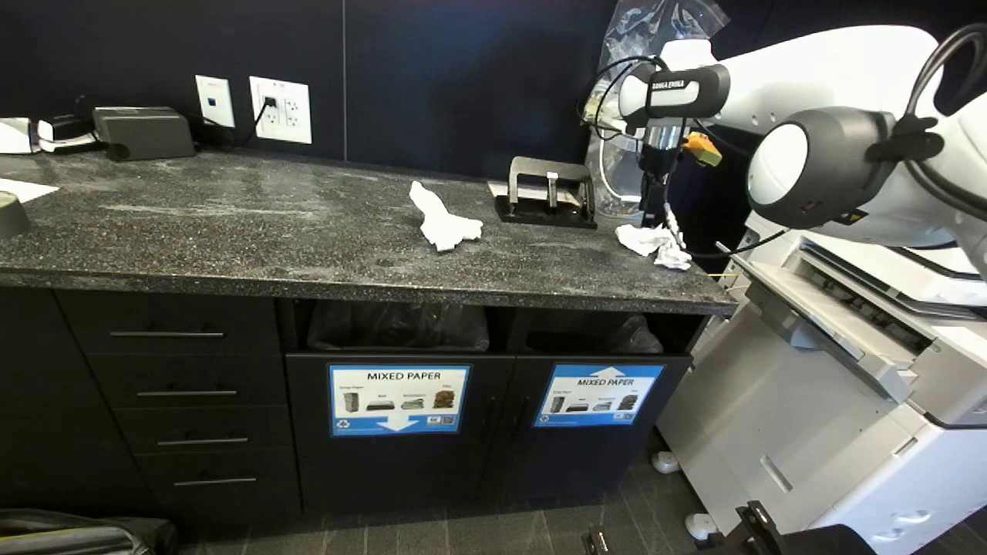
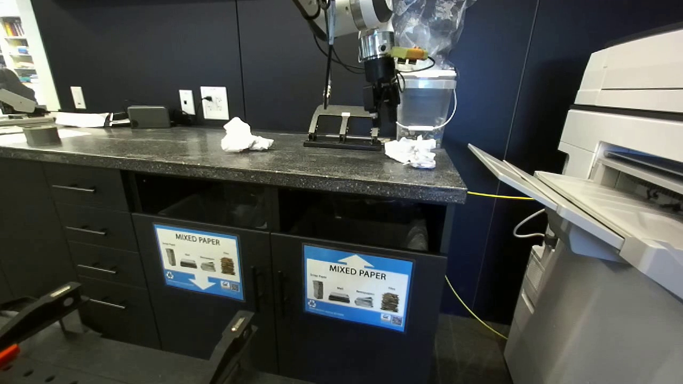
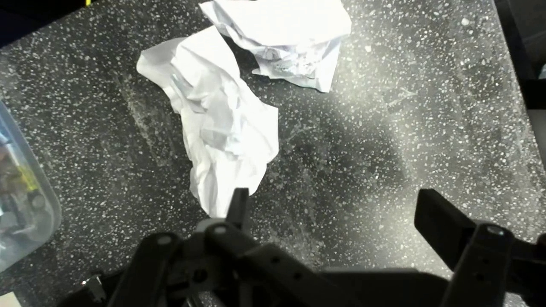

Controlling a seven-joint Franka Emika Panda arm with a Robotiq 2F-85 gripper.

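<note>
Two crumpled white papers lie close together at the counter's right end; in the wrist view one paper (image 3: 225,123) stretches down toward the left finger, and the other paper (image 3: 302,36) is at the top. Both show as one white clump (image 2: 413,152) in exterior view 2. Above and just behind them hangs my gripper, pointing down, its fingers wide apart with only bare counter between them. Whether the left finger touches the nearer paper cannot be told. Further left on the counter sits another crumpled paper (image 1: 444,220), well away from the gripper.
A black hole punch (image 1: 547,194) stands left of the gripper, near the wall. A clear bucket (image 2: 426,102) is close behind it. The counter's right edge is near, with a printer (image 1: 814,370) beyond. Open counter stretches left. Bin openings (image 1: 398,325) lie below the counter.
</note>
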